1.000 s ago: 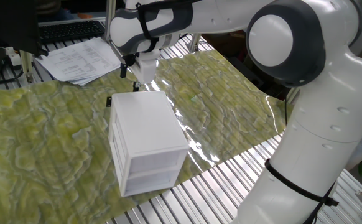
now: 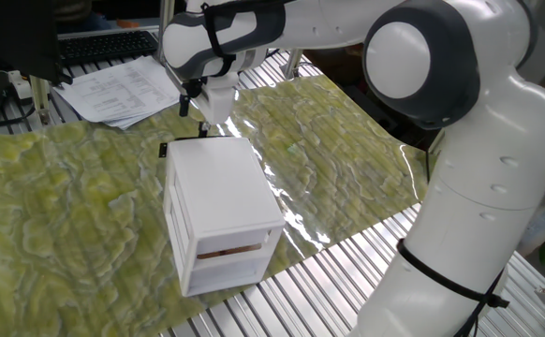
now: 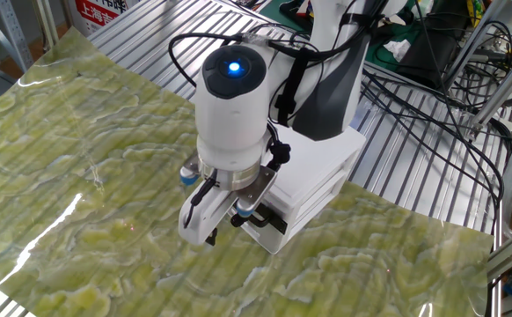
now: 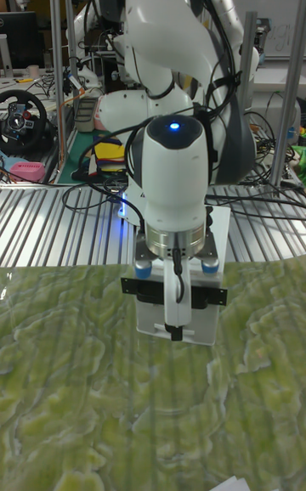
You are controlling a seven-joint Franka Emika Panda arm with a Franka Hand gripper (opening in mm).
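A small white drawer cabinet (image 2: 224, 183) stands upright on the patterned sheet, its plain top facing exterior view 1. Through its open back, a dark slot (image 2: 230, 251) shows between the white panels. On the side turned towards the gripper is a drawer with a wide black handle (image 4: 138, 286). My gripper (image 4: 177, 333) points down at the middle of that handle, in front of the white drawer front (image 4: 204, 328). In exterior view 2 the gripper (image 3: 210, 236) reaches down beside the cabinet (image 3: 325, 163). Its own housing hides the fingers' grip, so whether they close on the handle cannot be told.
Papers (image 2: 118, 92) and a keyboard (image 2: 109, 45) lie beyond the cabinet. The green patterned sheet (image 3: 89, 176) is clear in front of the drawer. Cables (image 3: 445, 132) run over the ribbed metal table behind the cabinet, near the arm's base.
The slot in the cabinet's back has opened wider, and the handle has shifted slightly away from the cabinet. The gripper has moved a little the same way. The cabinet body stays in place.
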